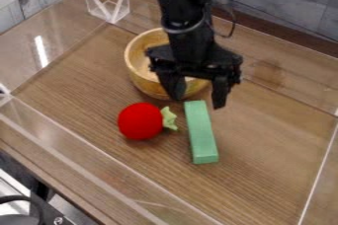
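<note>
My black gripper [199, 83] hangs over the front right part of a yellow bowl [140, 61], open, its tips low near the bowl's rim and above the upper end of a green bar [203, 135]. A red ball-like object with a small green top, perhaps a tomato [138, 121], lies left of the bar. The arm hides much of the bowl's inside and right side.
The wooden table [271, 150] is clear to the right and front. A white wire-like object [109, 2] stands at the back left. A wall edge runs along the back, and a black cable lies at the lower left.
</note>
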